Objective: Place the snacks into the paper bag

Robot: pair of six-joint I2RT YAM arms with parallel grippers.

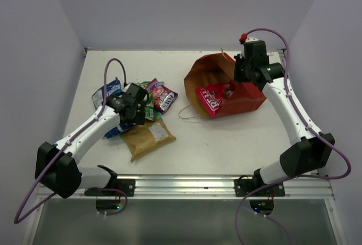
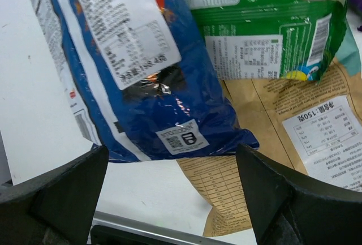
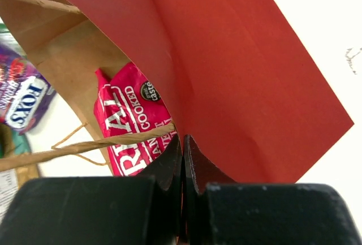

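Observation:
My left gripper is open above the lower end of a blue snack packet [image 2: 169, 112], which lies across the space between its fingers. A green packet [image 2: 254, 44] and a brown kraft-coloured packet [image 2: 319, 126] lie beside it. A purple Fox's packet [image 1: 162, 96] rests right of them in the top view. The paper bag [image 1: 249, 99], red outside and brown inside, lies on its side with its mouth facing left. A pink-red packet [image 3: 133, 117] is inside. My right gripper is shut on the bag's rim.
A twisted handle [image 3: 85, 149] crosses the bag's mouth, and a loop of cord [image 1: 189, 112] sticks out left. Clear white table [image 1: 209, 149] spreads in front of the bag. A metal rail [image 1: 181, 181] runs along the table's front edge.

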